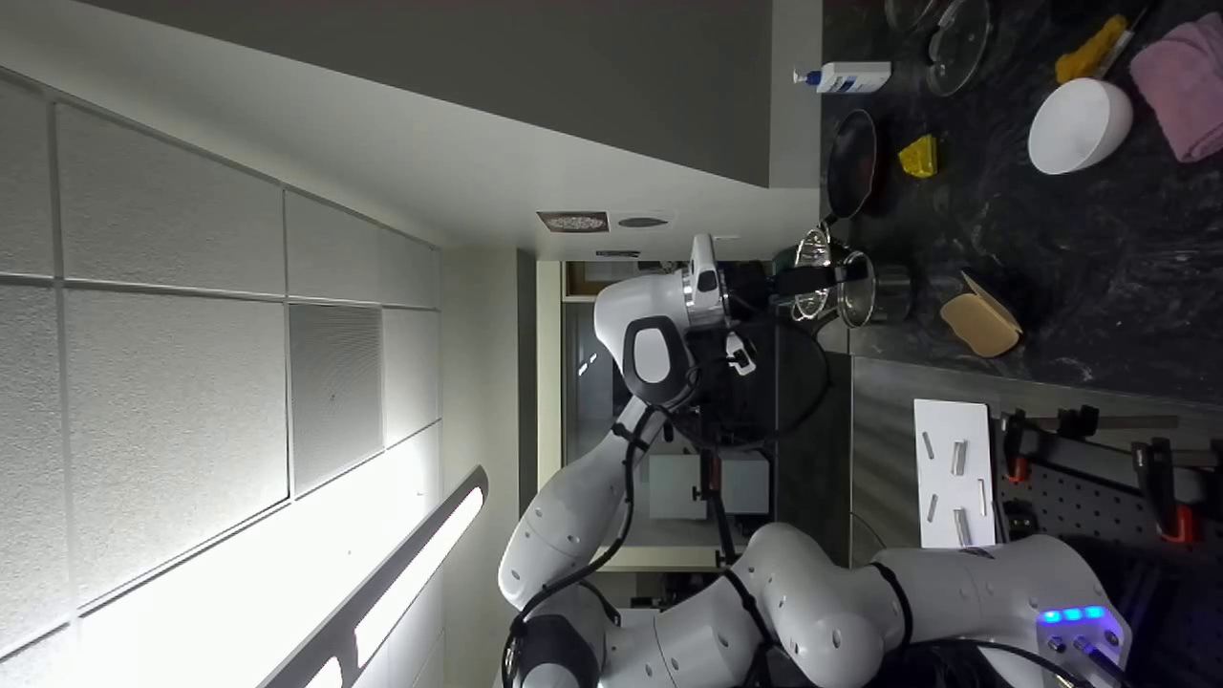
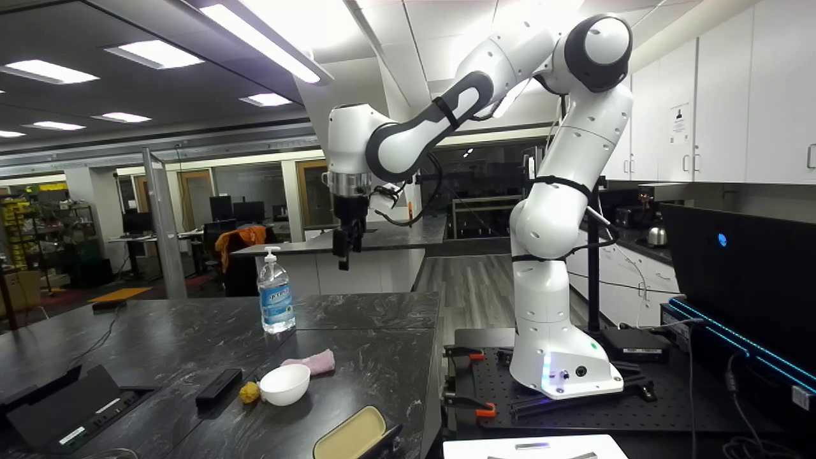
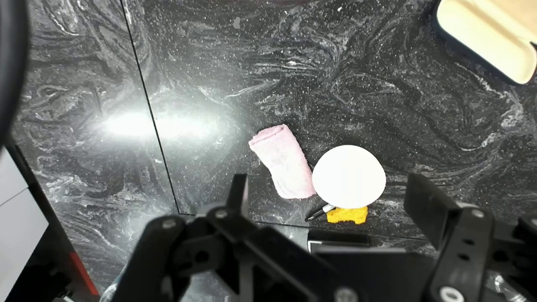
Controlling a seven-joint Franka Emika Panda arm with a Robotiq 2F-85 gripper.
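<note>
My gripper is open and empty, hanging high above the dark counter. In the wrist view a white bowl (image 3: 349, 176) lies below, between the spread fingers in the picture but far beneath them. Touching the bowl's left side is a folded pink towel (image 3: 287, 163). A yellow cloth-like item (image 3: 347, 215) and a dark marker (image 3: 318, 213) lie against its lower edge. In exterior view 2 the gripper (image 2: 344, 248) points straight down, well above the bowl (image 2: 284, 384).
A beige open case (image 2: 350, 435) sits near the counter's front edge. The tall pump bottle (image 2: 275, 294) stands farther back. In exterior view 1 a pan (image 1: 851, 166), a steel pot (image 1: 889, 289) and another yellow item (image 1: 918, 156) also show. Much of the counter is bare.
</note>
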